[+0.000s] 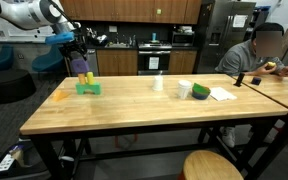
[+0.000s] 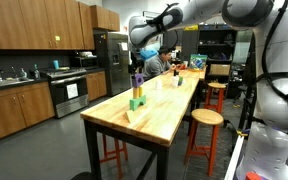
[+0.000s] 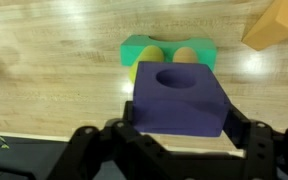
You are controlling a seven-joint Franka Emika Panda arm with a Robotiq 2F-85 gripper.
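A purple block (image 3: pixel 179 100) with a round hollow in its top fills the middle of the wrist view. My gripper is shut on it, with dark fingers against its left and right sides. Beneath it, the rounded ends of a yellow piece (image 3: pixel 147 59) and a tan piece (image 3: pixel 185 55) show, both pieces standing on a green base (image 3: pixel 135 46). In exterior view 1 the purple block (image 1: pixel 79 66) is directly above the upright pieces on the green base (image 1: pixel 88 88). Whether it rests on them is hard to tell.
An orange-tan block (image 3: pixel 275 22) lies on the table near the base. Farther along stand a white container (image 1: pixel 158 83), a white cup (image 1: pixel 184 89) and a green-and-dark bowl (image 1: pixel 200 91). A person (image 1: pixel 254 55) sits at the far right. The table's front middle is clear.
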